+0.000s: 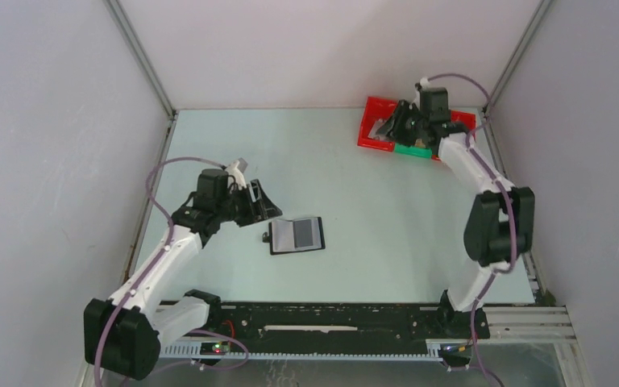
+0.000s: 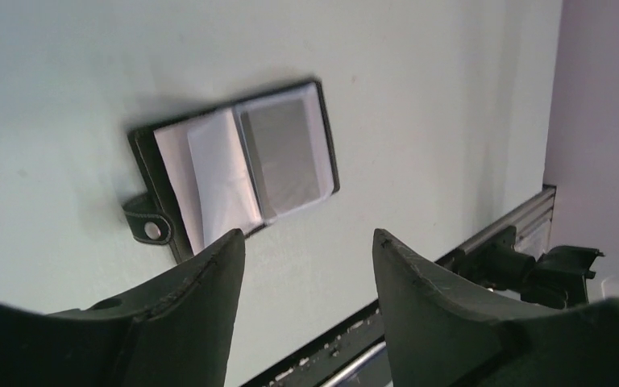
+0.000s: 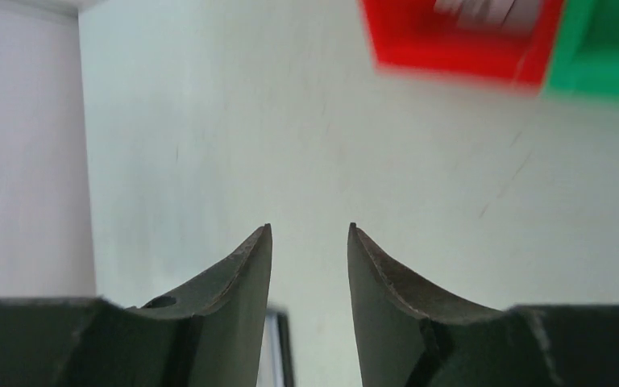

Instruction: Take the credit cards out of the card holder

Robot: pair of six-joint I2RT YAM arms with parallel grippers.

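An open black card holder [image 1: 296,235] with a snap strap and clear sleeves [image 2: 282,153] lies flat on the table, showing a white leaf and a grey pane. My left gripper [image 1: 262,201] stands open just above and left of it; in the left wrist view the holder is beyond the parted fingertips [image 2: 309,242]. My right gripper [image 1: 395,121] is open over the bins at the back right, with nothing visible between its fingers. The right wrist view is blurred, with only an edge of the holder at the bottom.
A red bin [image 1: 366,137] holding pale items, a green bin [image 1: 409,151] and another red bin [image 1: 465,118] stand at the back right. The middle and right of the table [image 1: 395,226] are clear. Walls bound the sides and back.
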